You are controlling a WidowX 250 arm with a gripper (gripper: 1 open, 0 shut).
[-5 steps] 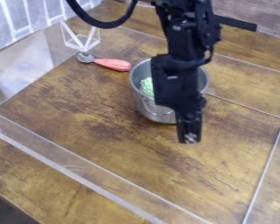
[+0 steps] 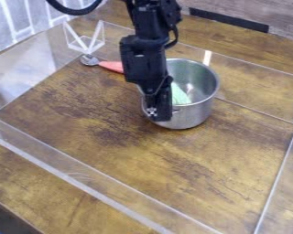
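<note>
My black gripper (image 2: 154,111) hangs low at the front-left of a steel pot (image 2: 197,99), partly covering it. Its fingertips are near the pot's rim and side; whether they touch it cannot be told. A pale green item (image 2: 179,95) sits inside the pot, partly hidden by the gripper. The gripper looks shut, with nothing visible held.
A tool with a red handle (image 2: 110,66) and metal head lies behind, left of the pot. A white wire object (image 2: 83,40) stands at the back left. The wooden surface (image 2: 136,178) is clear in front and to the right.
My gripper has moved left and back, from the right front of the pot to its left front, and now appears higher in the view.
</note>
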